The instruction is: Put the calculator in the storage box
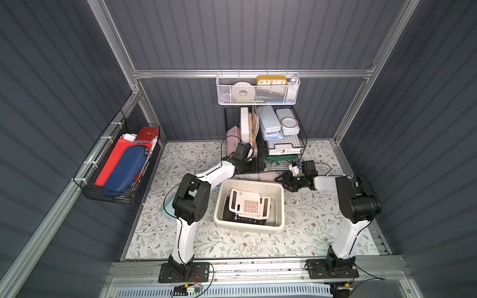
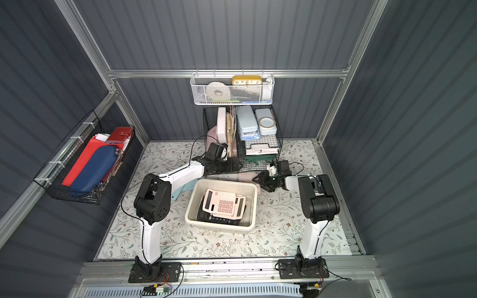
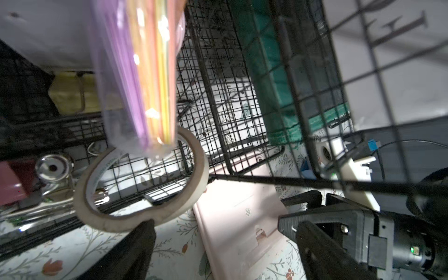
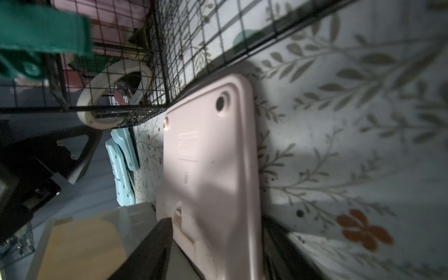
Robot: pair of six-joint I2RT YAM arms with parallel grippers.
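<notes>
A pale pink calculator [image 4: 210,149], its back showing, is between the wire rack and the storage box [image 1: 248,226]. In the right wrist view, my right gripper has its fingers part way apart, on either side of the calculator's near end; whether they press on it cannot be made out. My left gripper is open by the rack's front, nothing gripped; the same calculator [image 3: 242,210] lies past its fingers. Inside the box rest another pink calculator [image 1: 246,202], a second pink one partly under it, and something black beneath.
The black wire rack [image 3: 261,179] is close above both grippers, with a tape roll [image 3: 200,172] and a clear bag of coloured sticks [image 3: 149,84] near the left one. Light-blue items [image 4: 122,163] lie left of the box. Front-right table is clear.
</notes>
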